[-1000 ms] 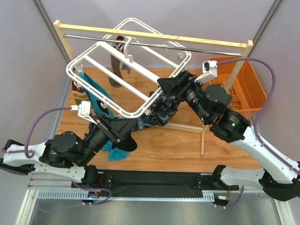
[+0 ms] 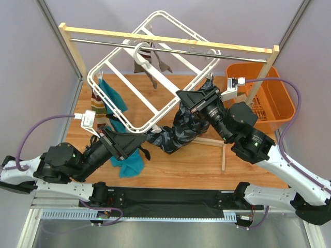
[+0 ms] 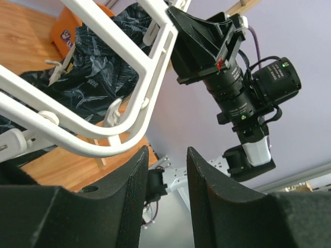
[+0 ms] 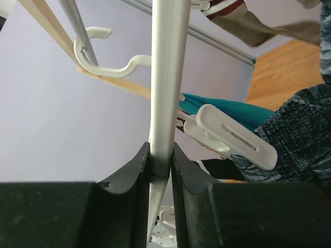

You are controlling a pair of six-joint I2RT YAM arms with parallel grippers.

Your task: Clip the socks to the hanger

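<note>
The white hanger [image 2: 137,95] hangs tilted from the metal rail. My right gripper [image 2: 182,99] is shut on its front right bar; in the right wrist view the white bar [image 4: 164,103] runs between the fingers. Below the hanger's near corner my left gripper [image 2: 135,146] stands open, its two fingers [image 3: 132,188] apart with nothing between them. A dark patterned cloth [image 2: 182,132] hangs under the right side. Teal cloth [image 2: 128,164] hangs at the left, near a striped sock [image 2: 97,106]. Grey-brown socks [image 2: 142,66] dangle at the back. A white clip [image 4: 238,137] shows beside the dark cloth.
The wooden beam [image 2: 170,40] and metal rail [image 2: 170,50] cross above. An orange basket [image 2: 282,101] stands at the back right, and a wooden bar [image 2: 223,157] lies in front of it. The front right of the wooden table [image 2: 248,175] is clear.
The hanger has shifted right and its back end has risen, with my right gripper on it. The back socks have swung right. My left gripper has moved slightly.
</note>
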